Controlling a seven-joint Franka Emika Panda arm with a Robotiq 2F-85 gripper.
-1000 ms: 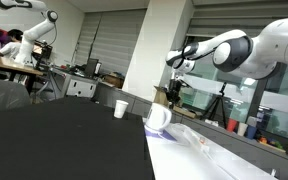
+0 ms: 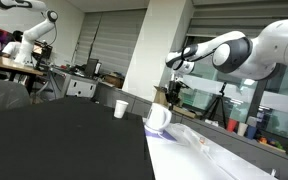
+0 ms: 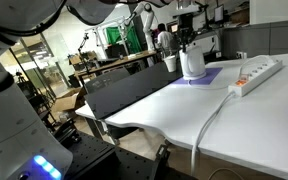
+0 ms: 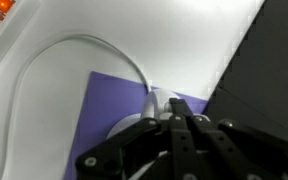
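Observation:
A white kettle-like vessel (image 3: 193,62) stands upright on a purple mat (image 4: 112,100), with a white cord leading away from it. In exterior view 1 the vessel (image 2: 158,118) is at the table's far side. My gripper (image 3: 185,44) points down close above it and looks shut. In the wrist view the dark gripper covers much of the vessel. A white part of the vessel lies right by the fingertips; whether they touch it is hidden. Nothing clearly shows between the fingers.
Beside the vessel is a white cup (image 2: 121,108). A white power strip (image 3: 256,76) lies on the other side, its cord running over the white tabletop (image 3: 174,110). The dark surface (image 2: 64,145) in front is clear.

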